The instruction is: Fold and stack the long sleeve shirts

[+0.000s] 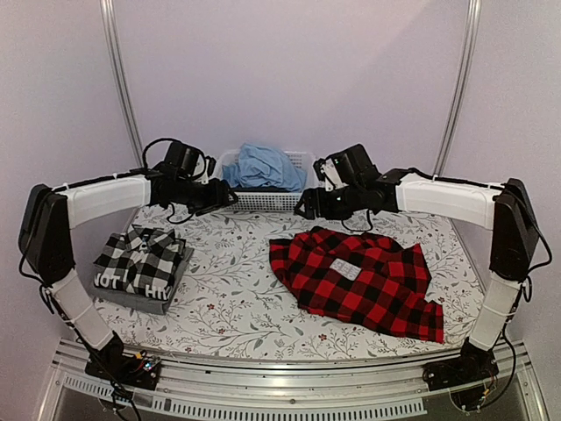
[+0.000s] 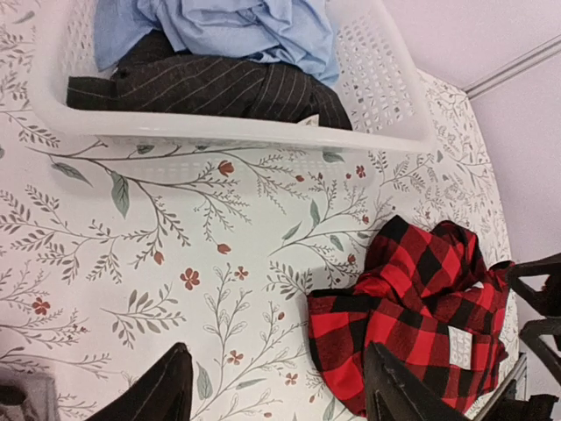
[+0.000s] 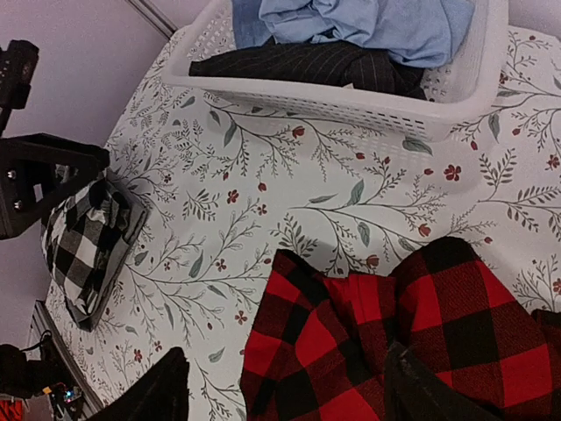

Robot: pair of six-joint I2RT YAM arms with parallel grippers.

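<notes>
A red-and-black checked shirt [image 1: 359, 285] lies loose and rumpled on the right half of the floral mat, a pale patch on it; it also fills the lower right of the right wrist view [image 3: 456, 333]. Folded shirts, black-and-white checked on top [image 1: 138, 263], are stacked at the left. My left gripper [image 1: 215, 197] hangs open above the mat near the basket, nothing between its fingers. My right gripper [image 1: 311, 203] hangs above the red shirt's far edge, fingers apart and empty [image 3: 289, 386].
A white basket [image 1: 263, 201] at the back holds light blue and dark striped clothing. The front middle and left-centre of the mat [image 1: 228, 307] are clear, between the stack and the red shirt. Walls enclose the back and sides.
</notes>
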